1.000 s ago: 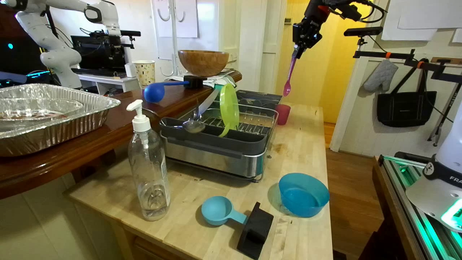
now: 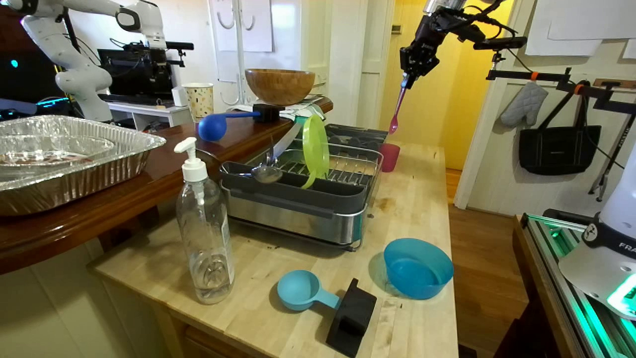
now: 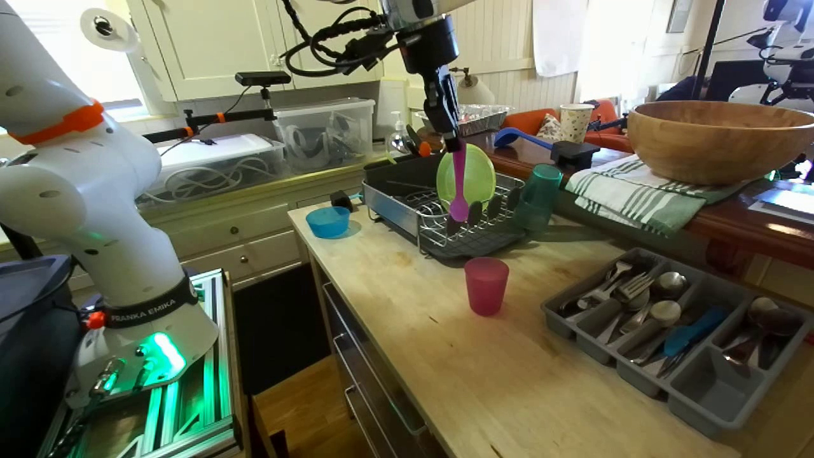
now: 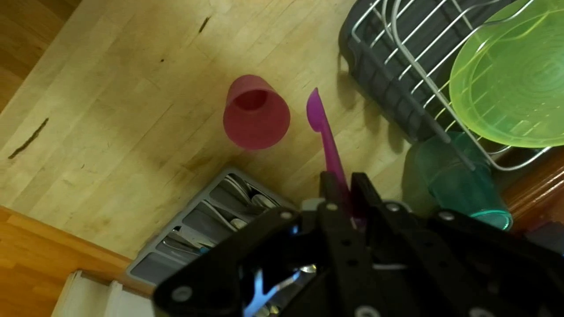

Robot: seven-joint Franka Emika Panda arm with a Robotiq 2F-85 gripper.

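Observation:
Held upright with its bowl end down, a purple spoon [image 3: 459, 183] hangs from my gripper [image 3: 457, 145], which is shut on its handle. In the wrist view the spoon [image 4: 328, 142] points away between the black fingers. A red cup [image 4: 256, 113] stands on the wooden counter, apart from the spoon tip and lower than it. Exterior view 2 shows the cup [image 3: 486, 285] in front of the dish rack [image 3: 397, 216], and the grey cutlery tray [image 3: 561, 328] to its right, holding several utensils.
A green plate [image 2: 314, 149] stands in the rack, with a teal cup [image 3: 538, 197] at the rack's end. Blue bowl [image 2: 417, 268], light-blue scoop [image 2: 299, 290] and soap bottle [image 2: 205, 238] occupy the counter's other end. Bare counter [image 3: 427, 336] lies around the red cup.
In exterior view 1 the arm's upper part has shifted left and the gripper slightly left, with the spoon still in it. The objects on the counter look unmoved.

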